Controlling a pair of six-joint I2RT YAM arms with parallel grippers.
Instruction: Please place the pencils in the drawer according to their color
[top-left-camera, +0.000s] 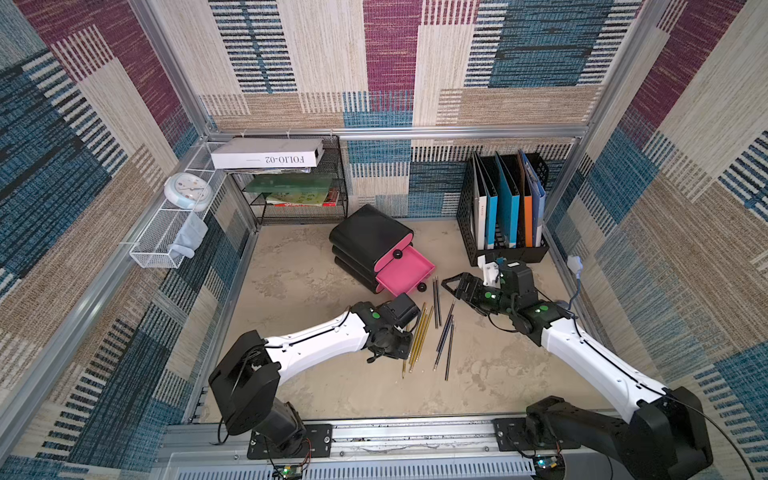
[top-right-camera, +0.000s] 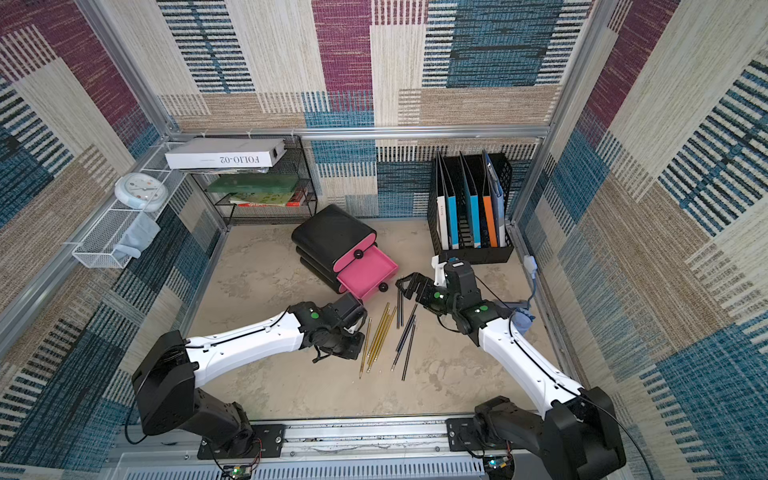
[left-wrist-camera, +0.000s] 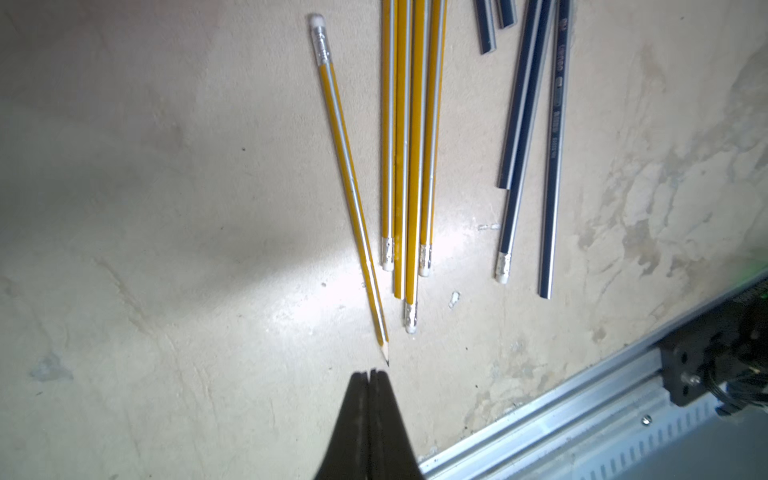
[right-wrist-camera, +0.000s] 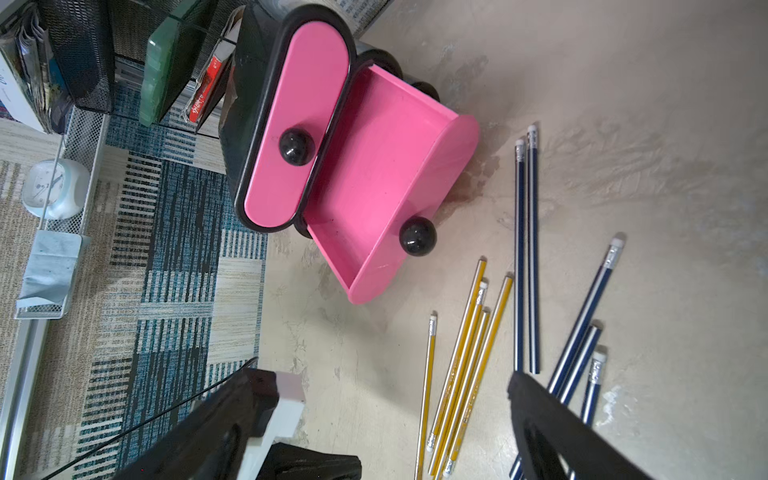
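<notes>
In the left wrist view, my left gripper is shut with nothing between its fingers. A lone yellow pencil (left-wrist-camera: 352, 188) lies just beyond the fingertips, its sharpened point towards them. To its right, several yellow pencils (left-wrist-camera: 413, 160) lie side by side. Dark blue pencils (left-wrist-camera: 553, 160) lie further right in loose groups. My right gripper stands open above the table, its fingers wide apart, with nothing held. Ahead of it the pink drawer (right-wrist-camera: 384, 152) is pulled out from the black case (top-left-camera: 370, 232) and looks empty. The case's upper drawer front (right-wrist-camera: 300, 96) is closed.
A black file rack (top-left-camera: 502, 255) with folders stands at the back right. At the back left is a wire shelf (top-left-camera: 340, 172) bearing a folio box (top-left-camera: 268, 153). The middle of the table (top-left-camera: 496, 392) has pencils lying on it.
</notes>
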